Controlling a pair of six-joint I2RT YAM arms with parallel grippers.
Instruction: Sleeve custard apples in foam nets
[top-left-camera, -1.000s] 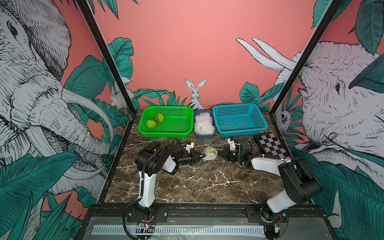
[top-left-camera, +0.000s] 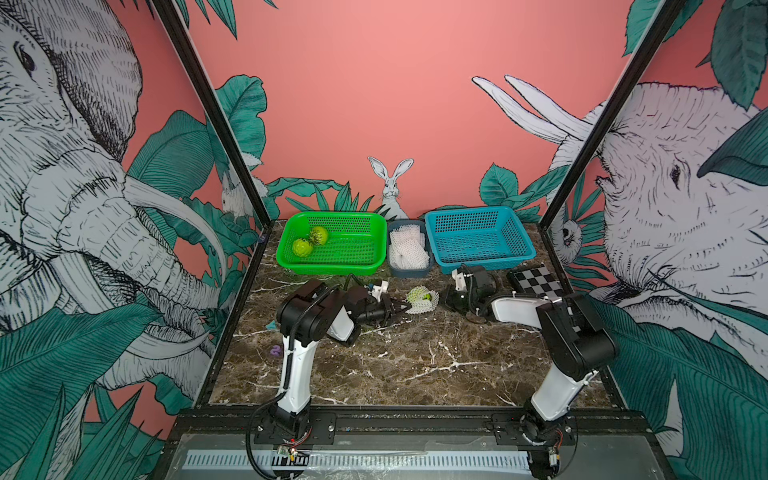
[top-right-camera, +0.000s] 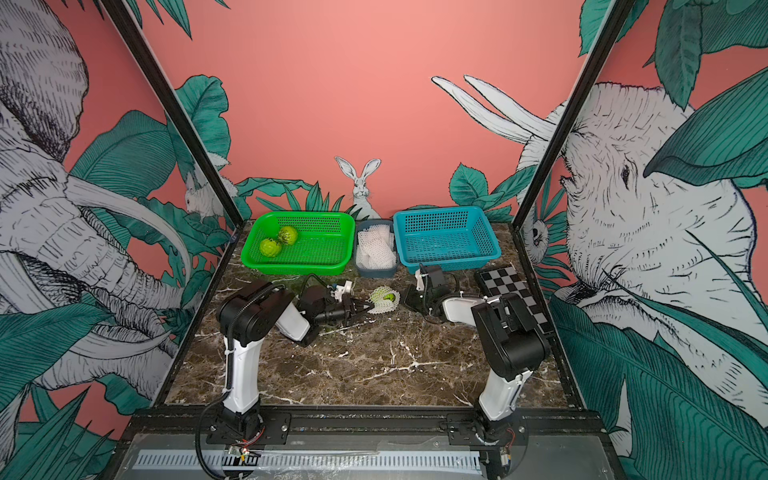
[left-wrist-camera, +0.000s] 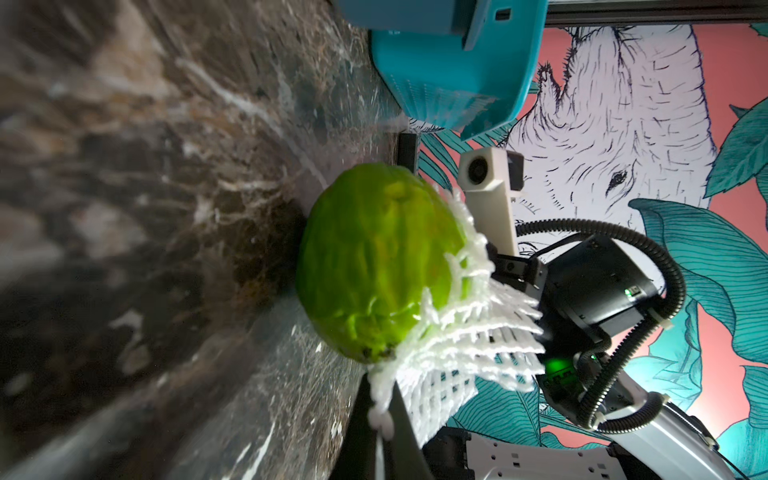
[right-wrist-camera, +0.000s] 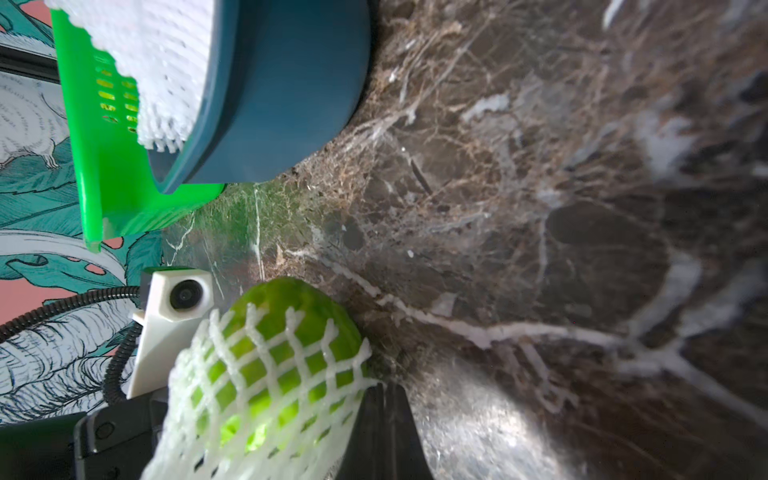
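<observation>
A green custard apple (left-wrist-camera: 376, 248) sits on the marble table between the grippers, partly sleeved in a white foam net; its upper end is bare in the left wrist view. My left gripper is shut on a strand of the net at the fruit's side. My right gripper is shut at the other side, beside the netted fruit; whether it pinches any net is unclear. Two more custard apples (top-left-camera: 302, 248) lie in the green basket (top-left-camera: 360, 264).
A grey bin (right-wrist-camera: 304, 96) of foam nets stands behind, between the green basket and a blue basket (top-left-camera: 480, 260). A checkered board (top-left-camera: 537, 284) lies at the right. The front of the table is mostly clear.
My right arm has shifted leftward and its elbow has swung inward. The netted fruit has shifted slightly, with more green showing. The left arm has moved slightly.
</observation>
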